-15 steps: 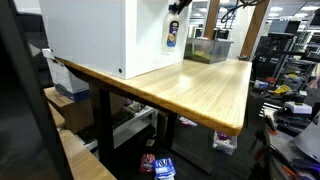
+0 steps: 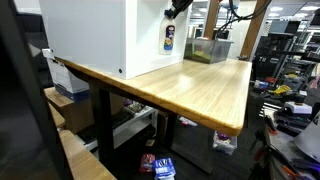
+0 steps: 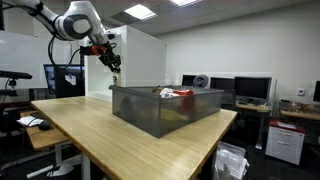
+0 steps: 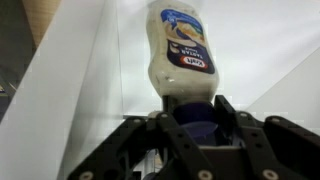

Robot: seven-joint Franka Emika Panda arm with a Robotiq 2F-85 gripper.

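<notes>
A pale squeeze bottle (image 4: 170, 70) with a blue Kraft tartar label fills the upper middle of the wrist view. Its dark purple cap (image 4: 199, 117) sits between the fingers of my gripper, which is shut on it. In exterior view 1 the bottle (image 2: 168, 39) hangs below the gripper (image 2: 171, 14), nearly upright, in front of a white panel (image 2: 149, 32). Its bottom hangs clear of the tabletop (image 2: 180, 85). Exterior view 2 has the gripper (image 3: 114, 61) high behind the grey bin, with the bottle mostly hidden.
The grey bin (image 3: 150, 112) holds several items, one of them red and white, and stands on the wooden table close to the bottle. White panels wall off the bottle's side. The table's near stretch (image 3: 95, 124) is bare.
Over the last second the bottle has shifted slightly left and down in exterior view 1, still hanging from my gripper. The bin has stayed where it was.
</notes>
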